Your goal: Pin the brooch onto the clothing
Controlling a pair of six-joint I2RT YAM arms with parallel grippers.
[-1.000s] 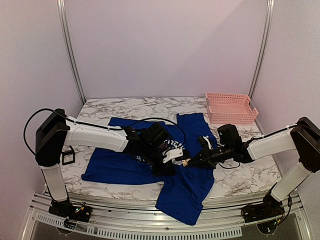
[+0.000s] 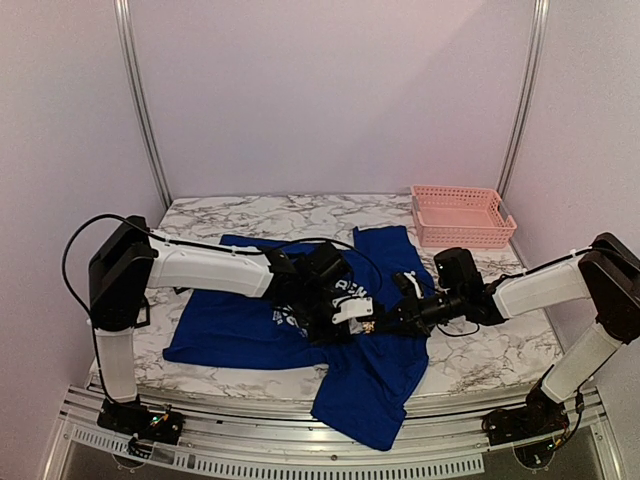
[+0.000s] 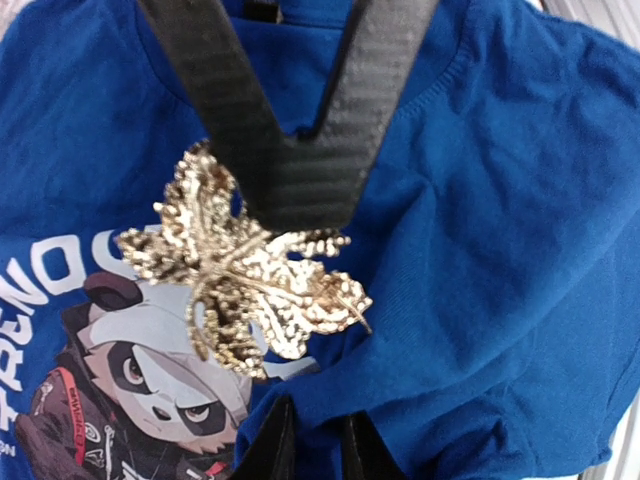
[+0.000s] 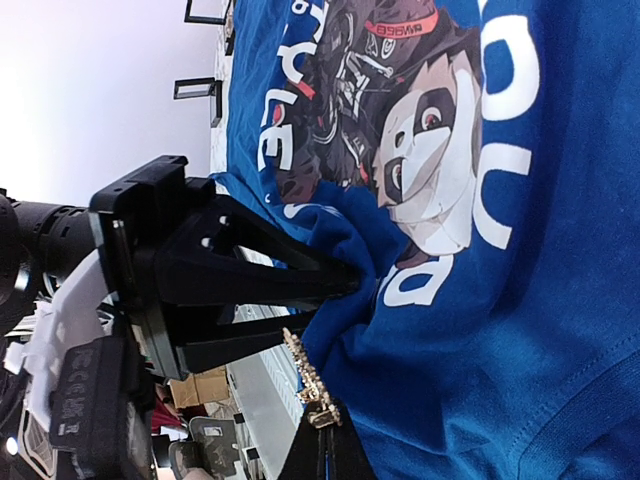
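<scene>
A blue shirt [image 2: 230, 340] with a panda print [image 3: 150, 400] lies rumpled on the marble table. The gold leaf-shaped brooch [image 3: 240, 280] is seen large in the left wrist view, and edge-on at the right gripper's tips in the right wrist view. My right gripper is shut at the brooch. In the top view it is over the shirt's right part [image 2: 390, 320]. My left gripper [image 2: 335, 330] is just left of it, low on the shirt, with a fold of blue cloth at its part-open fingers; whether it grips the fold is unclear.
A pink basket [image 2: 462, 225] stands at the back right. Bare marble [image 2: 260, 210] runs along the back of the table. Dark frames stand at the table's left.
The left arm has shifted slightly to the right over the last second, its gripper staying low on the shirt. The right arm is nearly unmoved.
</scene>
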